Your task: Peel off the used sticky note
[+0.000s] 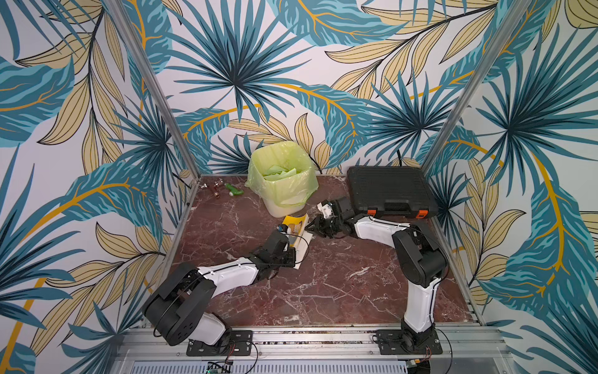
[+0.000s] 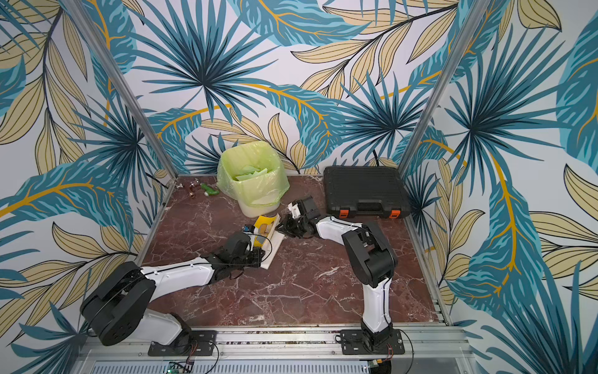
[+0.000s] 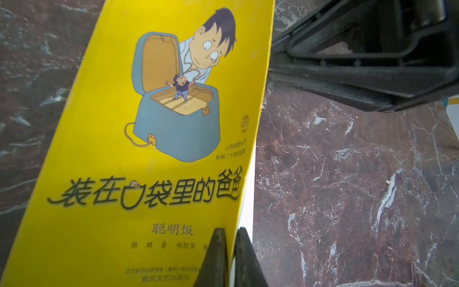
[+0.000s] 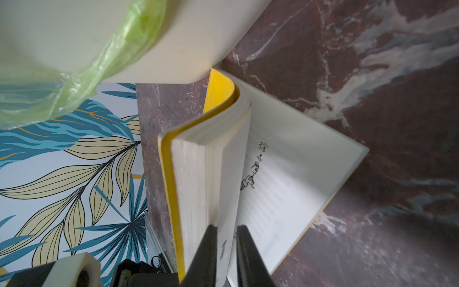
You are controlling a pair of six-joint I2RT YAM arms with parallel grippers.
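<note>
A yellow book (image 1: 292,223) lies on the marble top before the bin, its cover raised at an angle over white inner pages (image 4: 291,177). My left gripper is shut at the edge of the yellow cover (image 3: 143,129); whether anything thin is between its fingers is hard to tell. My right gripper is part open at the book's other end, its blurred fingers over the page block and the handwritten white page. No sticky note can be clearly made out.
A lined bin (image 1: 281,184) stands behind the book, very near my right gripper. A black case (image 1: 389,190) sits at back right, small items (image 2: 210,190) at back left. The front of the table (image 1: 348,293) is clear.
</note>
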